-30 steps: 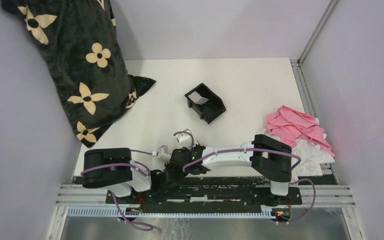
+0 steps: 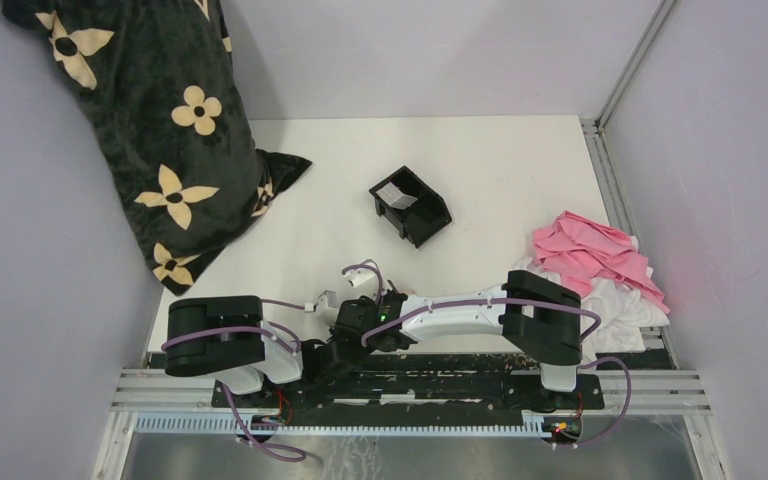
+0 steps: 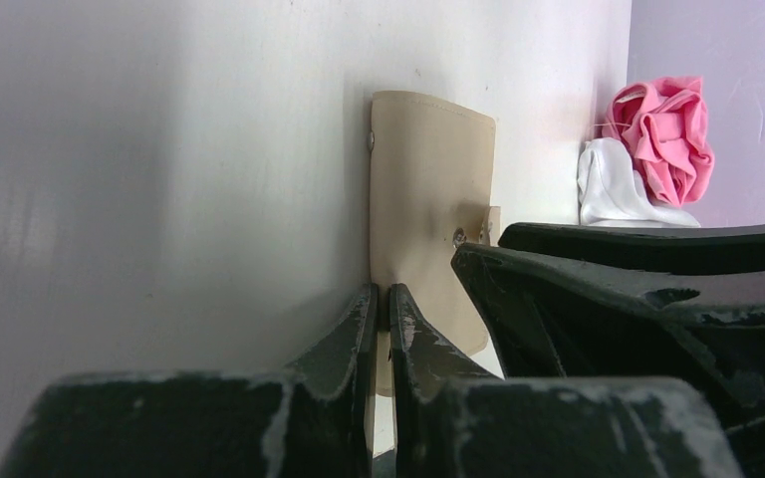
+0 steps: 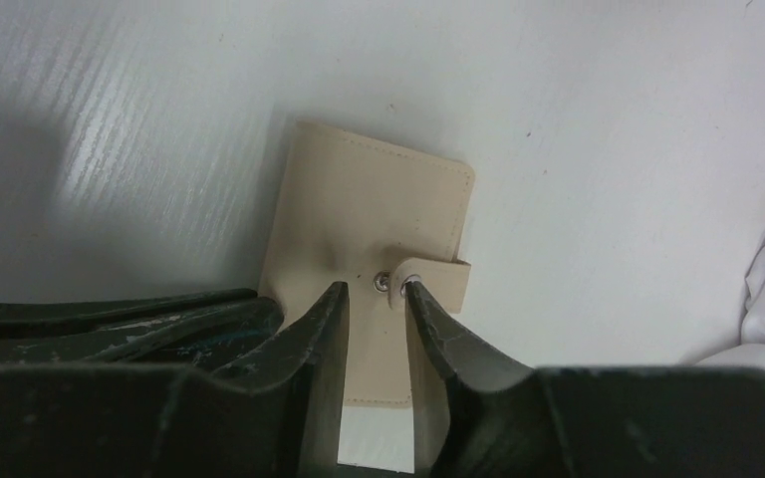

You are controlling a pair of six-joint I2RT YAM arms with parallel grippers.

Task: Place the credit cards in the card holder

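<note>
The beige card holder [image 3: 428, 169] lies on the white table, a snap strap [image 4: 440, 284] at its side. My left gripper has its fingertips close together on the holder's left edge; whether they grip it is unclear. My right gripper is over the holder at the strap and metal snap, its fingertips a little apart. In the top view both arms meet at the front middle and hide most of the holder. I cannot make out any cards.
A black open box [image 2: 425, 215] with pale items stands mid-table. Pink cloth [image 2: 590, 250] and white cloth [image 2: 615, 320] lie at the right, a dark flowered fabric [image 2: 170, 160] at the left. The back of the table is clear.
In the top view the right arm's wrist has shifted very slightly left; the left arm has not visibly moved.
</note>
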